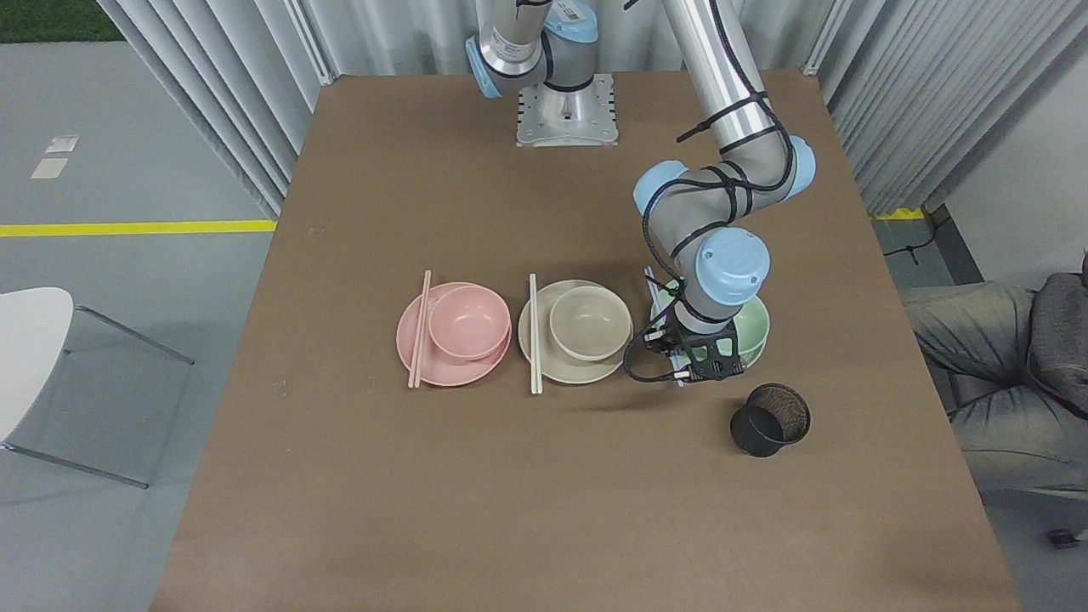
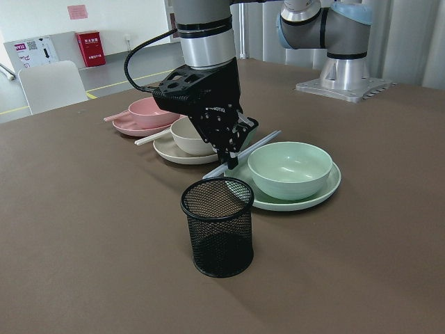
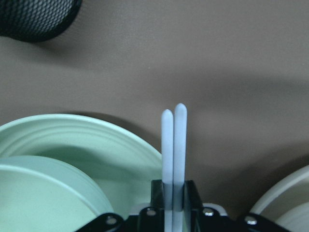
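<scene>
Over the green plate [image 2: 309,200], at its edge nearest the cream set, my black gripper is shut on a pale blue pair of chopsticks [image 3: 179,145], which lie across that side in the left view. A green bowl [image 2: 290,167] sits on the plate. To its side are a cream plate and bowl [image 1: 591,321] with cream chopsticks [image 1: 535,333], then a pink plate and bowl [image 1: 470,321] with pink chopsticks [image 1: 418,328]. In the front view my arm covers much of the green set.
A black mesh cup [image 1: 769,419] stands in front of the green set. The brown table [image 1: 510,490] is clear in front and to the left. My own arm's base [image 1: 566,127] is at the back.
</scene>
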